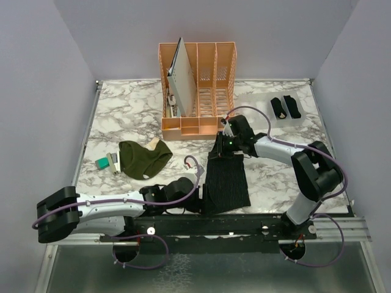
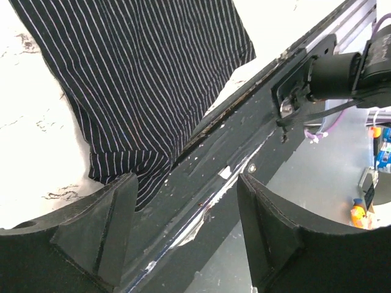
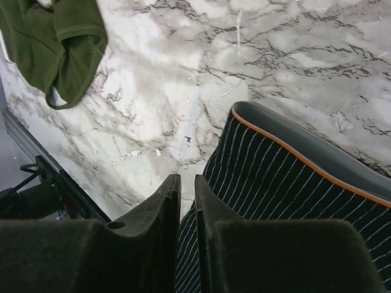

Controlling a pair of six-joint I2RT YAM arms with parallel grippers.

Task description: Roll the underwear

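The black underwear with fine pale stripes (image 1: 227, 186) lies flat at the front middle of the table. In the right wrist view, its waist edge with an orange line (image 3: 287, 146) gapes a little; in the left wrist view, a corner by the table's front edge is folded over (image 2: 128, 163). My left gripper is open beside that corner, one finger over the cloth's edge, nothing gripped. My right gripper is only slightly open, above the cloth's far left corner, with the striped cloth seen in its narrow gap.
A dark green garment (image 1: 143, 160) lies to the left, beside several small items. Behind stands an orange rack (image 1: 198, 127) holding a white board. A clear tray with two black rolls (image 1: 286, 108) sits at the back right. Marble is bare right of the cloth.
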